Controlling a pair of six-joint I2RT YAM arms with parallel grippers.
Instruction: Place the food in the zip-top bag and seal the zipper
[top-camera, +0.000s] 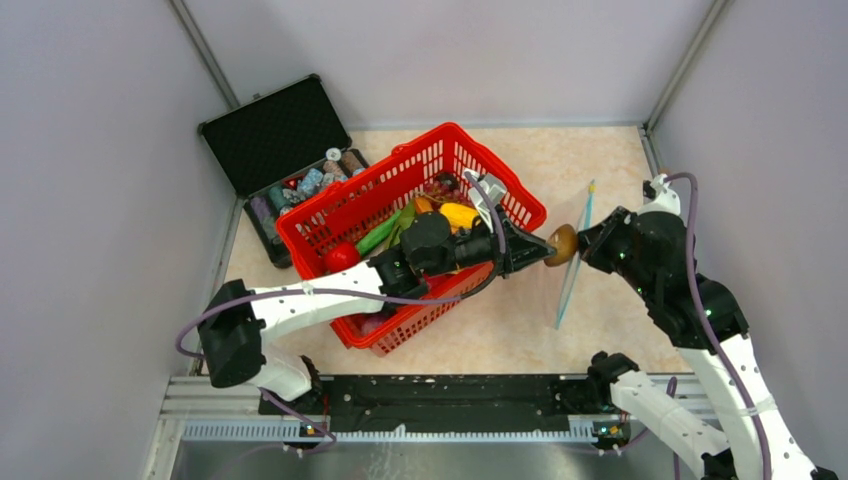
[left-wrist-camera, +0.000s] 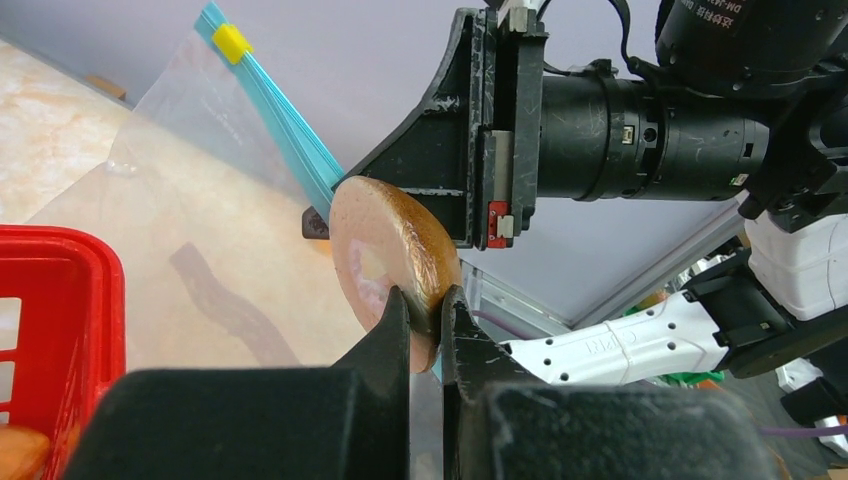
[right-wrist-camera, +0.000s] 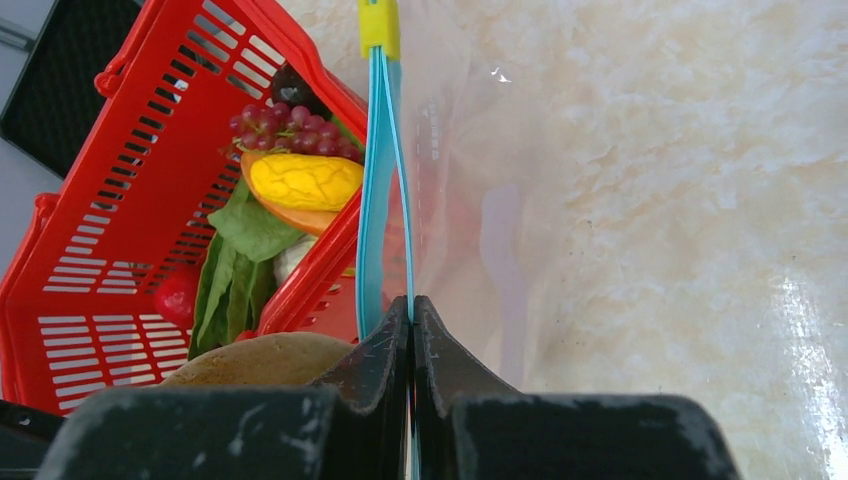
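Note:
A round brown food item with a pale face is held in my left gripper, which is shut on it. Beside it, my right gripper is shut on the blue zipper edge of the clear zip top bag. The zipper runs upward, with a yellow slider at its far end. In the right wrist view the food item is partly hidden low at left, beside the bag.
A red basket of produce, with grapes, greens and yellow items, fills the middle-left of the table. An open black case stands at back left. Bare table lies right of the bag.

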